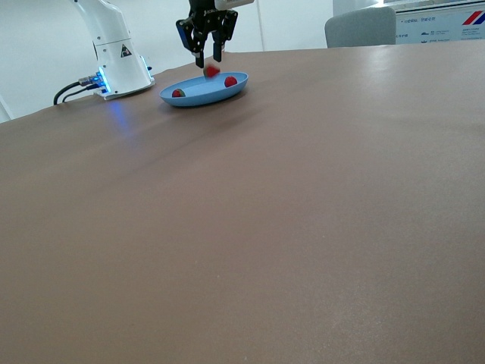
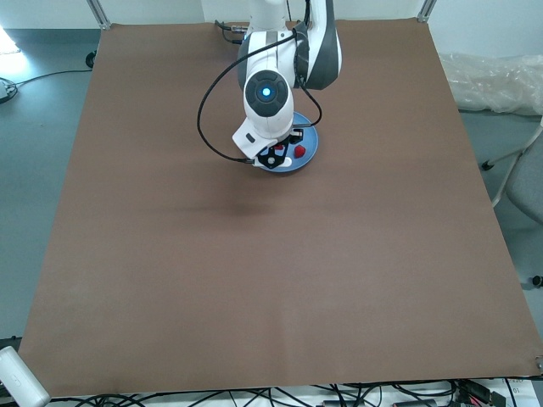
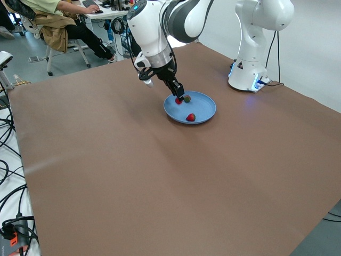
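Note:
A blue plate [image 3: 205, 109] with several strawberries sits on the brown tabletop, below my black gripper [image 1: 208, 54]. In the top view one strawberry [image 1: 212, 70] is just under the fingertips, another [image 1: 230, 81] is on the right and a third [image 1: 178, 93] on the left. In the right view a strawberry [image 3: 191, 117] lies at the front of the plate and my fingers hang over its back part. The fingers look spread in the top view, but whether anything is between them is unclear. In the left view the arm hides much of the plate.
The robot's white base [image 3: 245, 74] stands behind the plate at the table's back. Most of the brown table [image 2: 280, 271] is bare. Cables line the near side in the left view. A grey chair [image 1: 360, 30] stands beyond the table.

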